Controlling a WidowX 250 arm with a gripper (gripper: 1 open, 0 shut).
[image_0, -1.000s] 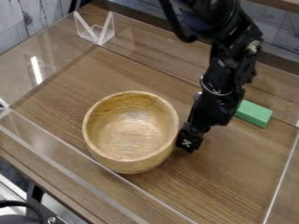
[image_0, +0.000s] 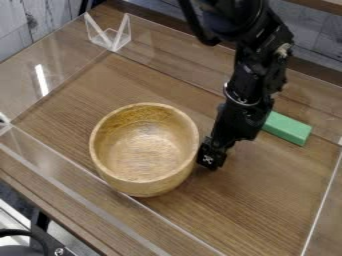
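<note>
A wooden bowl (image_0: 140, 150) sits on the wooden table at the middle left. My black gripper (image_0: 211, 155) comes down from the upper right, its tip low beside the bowl's right wall, near or touching it. The gripper is open; whether anything dark lies between its fingers is hard to tell. A green block (image_0: 289, 128) lies to the right, behind the arm.
The table (image_0: 241, 210) is bare in front and at the left. A clear plastic bracket (image_0: 110, 32) stands at the back left. Clear strips run along the table's edges.
The bowl has shifted slightly left, and my gripper's tip has moved slightly left with it.
</note>
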